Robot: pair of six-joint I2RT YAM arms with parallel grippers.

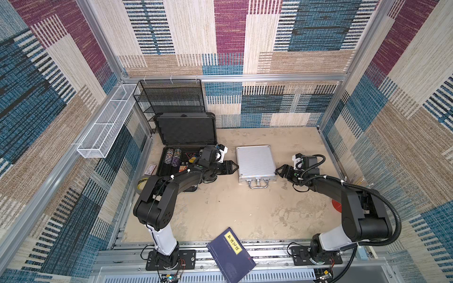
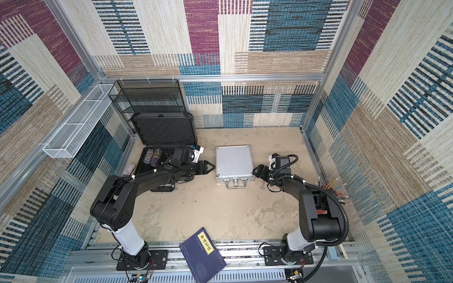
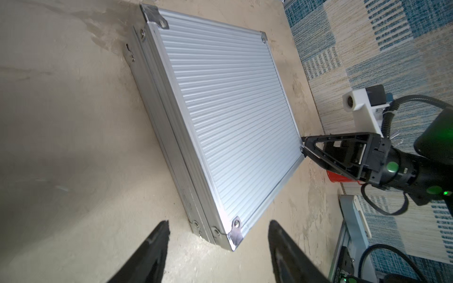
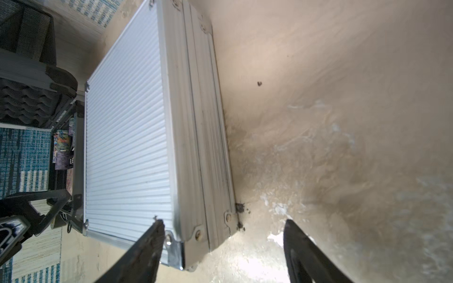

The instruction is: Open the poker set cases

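Observation:
A silver ribbed case (image 1: 253, 160) lies closed in the middle of the table, its handle and latches (image 1: 258, 183) facing the front. To its left, a black case (image 2: 162, 129) stands open with its lid raised and chips inside, partly hidden by my left arm. My left gripper is open just off the silver case's left side, near a front corner (image 3: 234, 231). My right gripper is open at the opposite front corner (image 4: 181, 250). Neither has anything between its fingers.
A dark blue book (image 1: 231, 254) lies at the front edge between the arm bases. A black wire rack (image 2: 146, 94) stands at the back left and a white basket (image 2: 75, 122) hangs on the left. The table is clear in front of the silver case and behind it to the right.

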